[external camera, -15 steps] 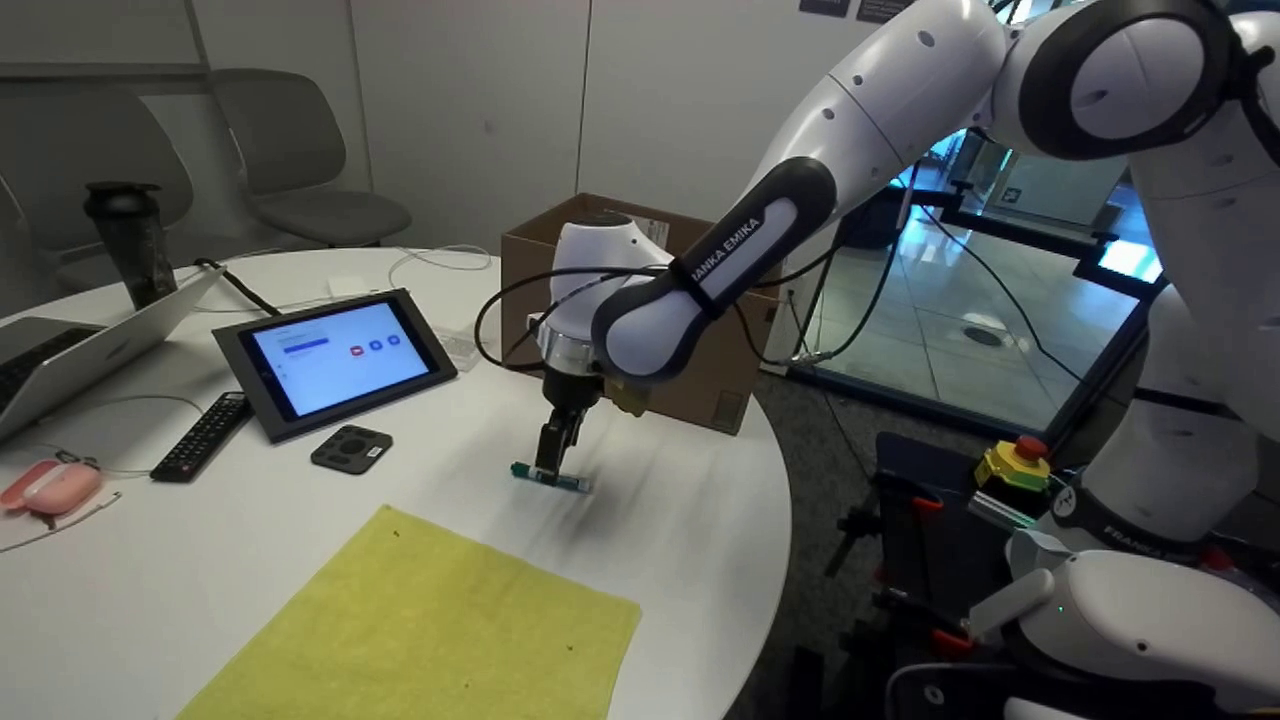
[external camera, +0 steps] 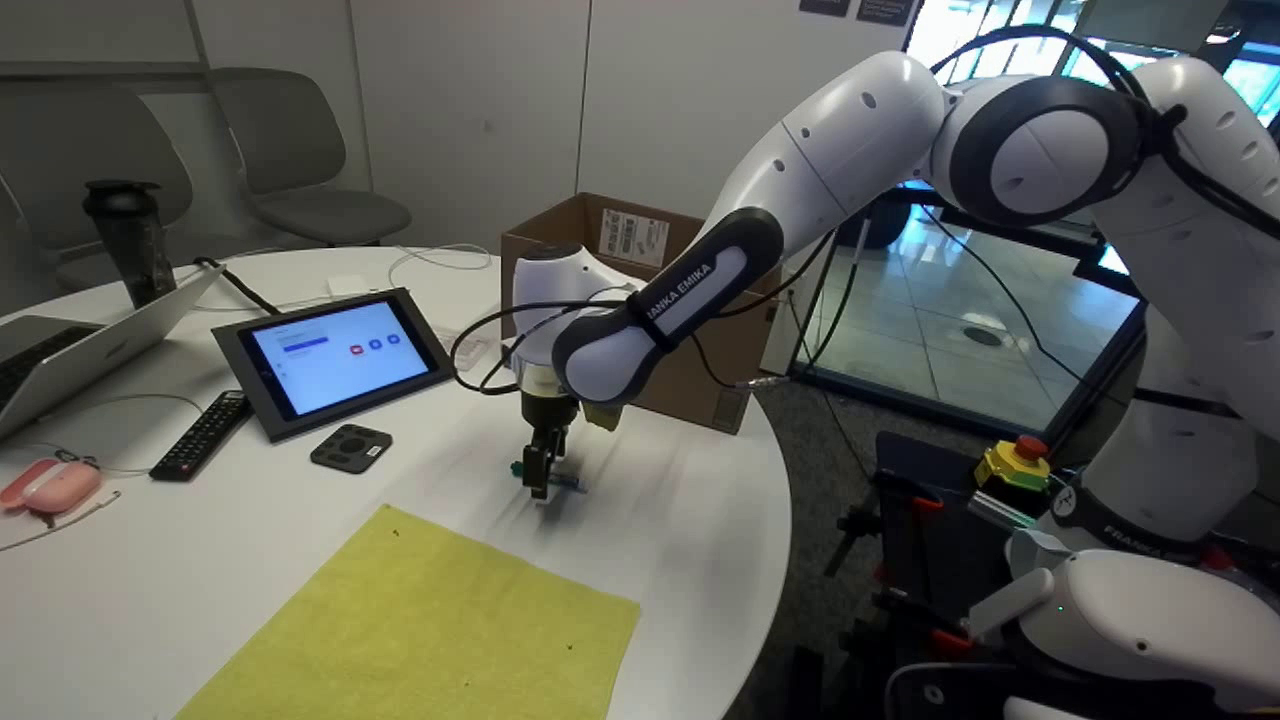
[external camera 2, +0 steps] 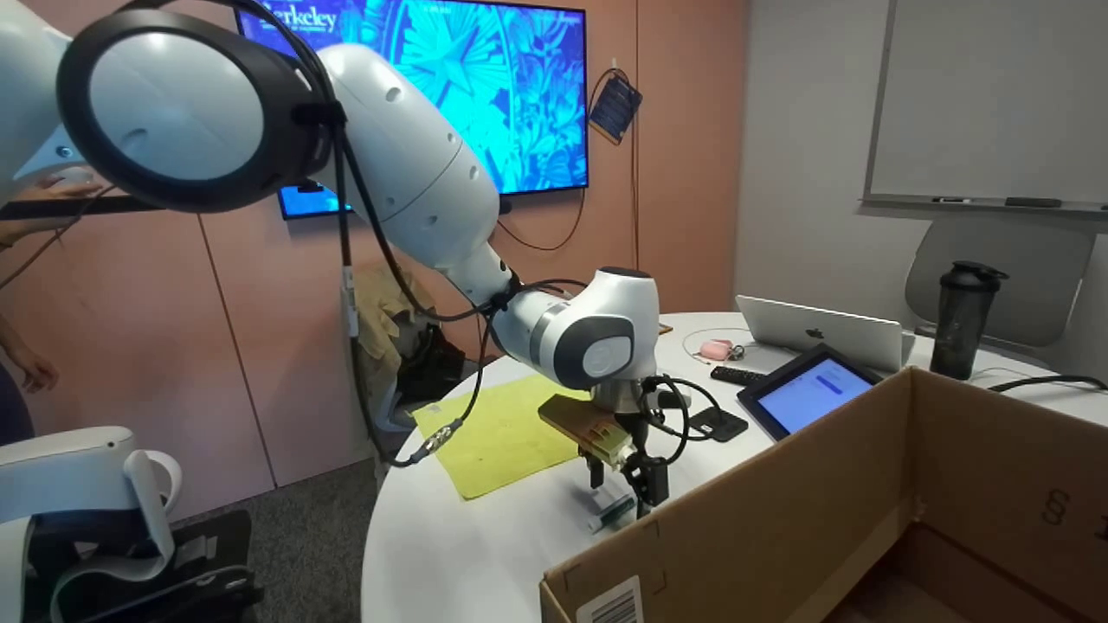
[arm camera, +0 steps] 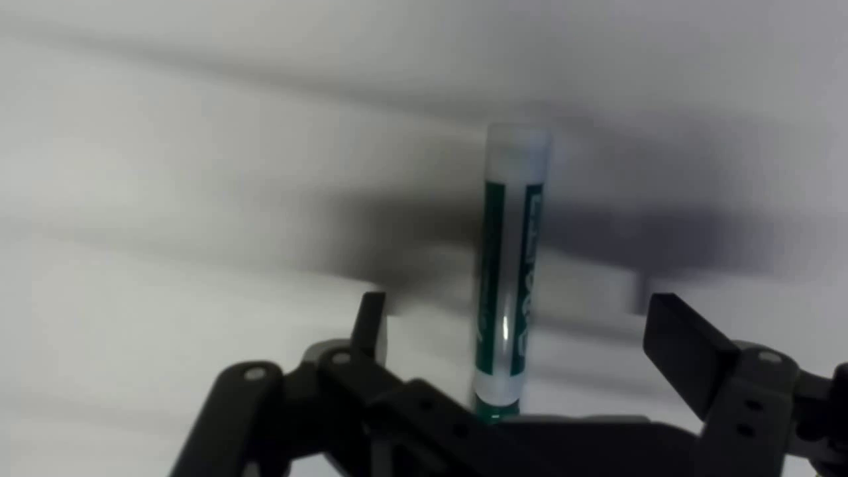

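Observation:
A green and white marker point(arm camera: 509, 278) lies on the white table, upright in the wrist view, between the two wide-apart fingers and touching neither there. Its lower end is hidden behind the gripper body. My gripper is open, with the left finger's pad point(arm camera: 370, 326) and the right one on either side of the marker. In exterior view 1 the gripper point(external camera: 542, 474) hangs low, covering the middle of the marker point(external camera: 569, 482). Exterior view 2 shows the marker point(external camera 2: 613, 510) by the fingers, just beyond the box edge.
A yellow cloth point(external camera: 420, 624) covers the table's near part. The open cardboard box point(external camera: 684, 384) stands close behind the gripper. A tablet point(external camera: 342, 354), a small black puck point(external camera: 351, 448), a remote point(external camera: 202, 434) and a laptop point(external camera: 108, 348) occupy the left side.
The arm has moved left in exterior view 1, and the hand has come to hang more upright over the marker. The marker lies in the same place.

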